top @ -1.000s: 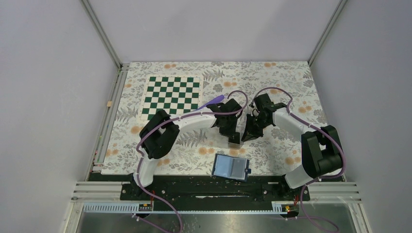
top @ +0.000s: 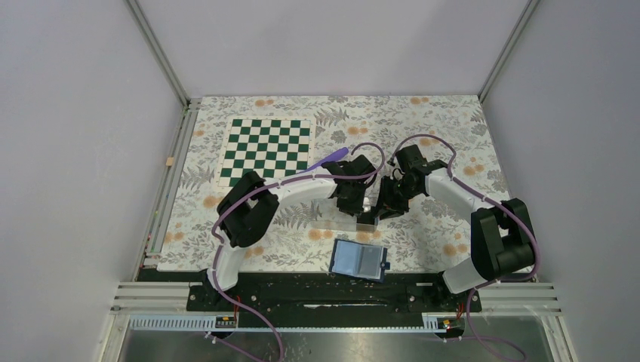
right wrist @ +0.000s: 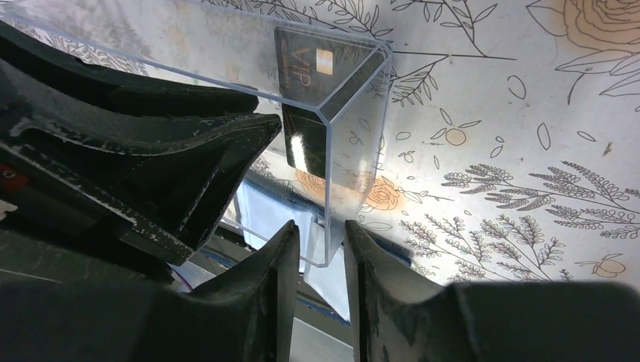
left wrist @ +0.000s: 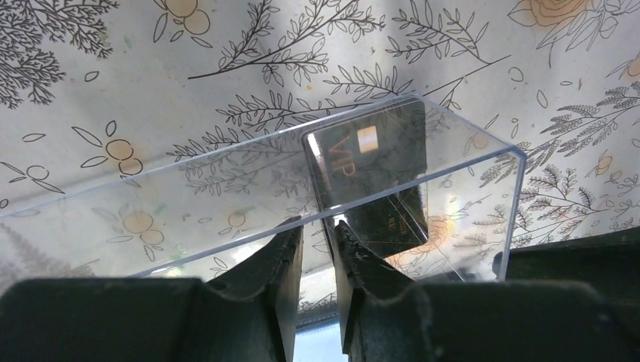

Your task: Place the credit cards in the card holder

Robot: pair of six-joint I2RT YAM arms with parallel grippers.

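Observation:
A black VIP card lies inside the clear acrylic box, at its right end. My left gripper is at the box's far side by the card, its fingertips slightly apart. My right gripper stands open at the box's end wall, a fingertip on either side of the corner edge. In the top view the blue card holder lies open near the table's front edge, below both grippers.
A green checkered board lies at the back left, with a purple object beside it. The table's right and back areas are otherwise clear.
Both grippers have shifted slightly in the top view, around the box's right end. The card holder has not moved.

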